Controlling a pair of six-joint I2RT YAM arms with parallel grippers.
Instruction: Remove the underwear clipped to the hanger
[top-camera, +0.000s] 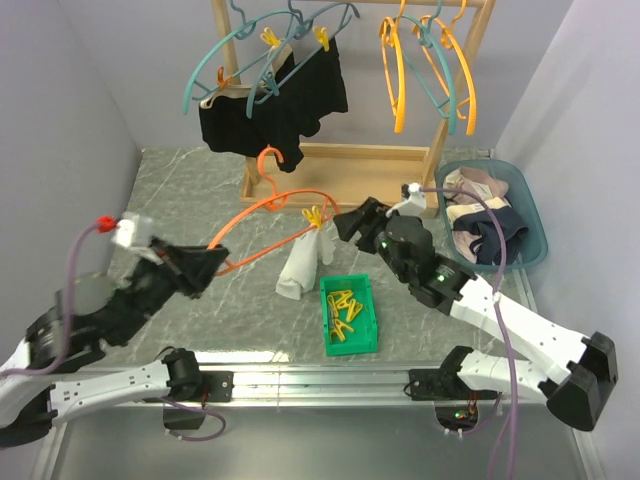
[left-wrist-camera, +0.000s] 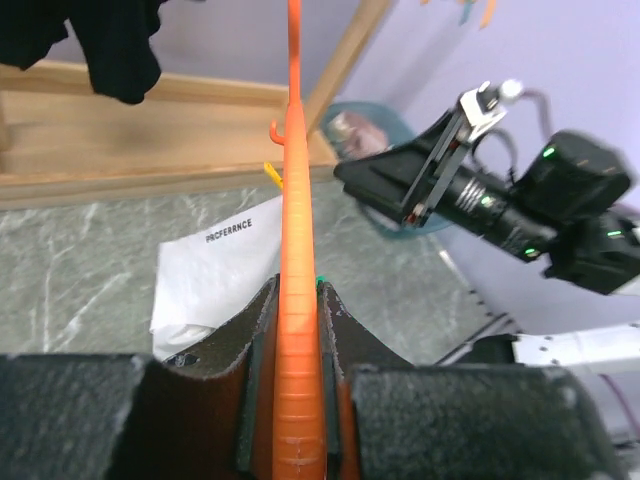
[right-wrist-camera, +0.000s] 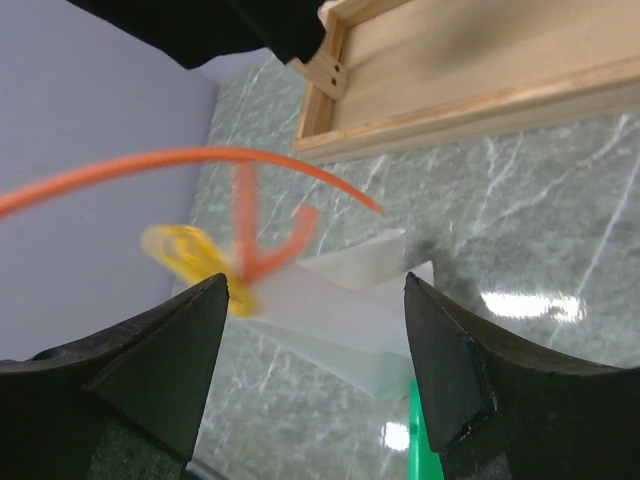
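An orange hanger (top-camera: 292, 194) is held out over the counter, my left gripper (top-camera: 195, 272) shut on one end of it. In the left wrist view the orange hanger (left-wrist-camera: 298, 300) runs between the two fingers. A white underwear piece (top-camera: 302, 265) hangs from the hanger's far end by a yellow clip (top-camera: 314, 217). My right gripper (top-camera: 362, 224) stands open just right of that end. In the right wrist view, the blurred yellow clip (right-wrist-camera: 195, 262) and white cloth (right-wrist-camera: 345, 310) show beyond the open fingers (right-wrist-camera: 450, 370), with nothing gripped.
A green box (top-camera: 350, 345) of yellow clips sits on the counter below. Behind stands a wooden rack (top-camera: 360, 165) carrying hangers and black garments (top-camera: 270, 115). A blue-grey basket (top-camera: 537, 225) of clothes is at the right.
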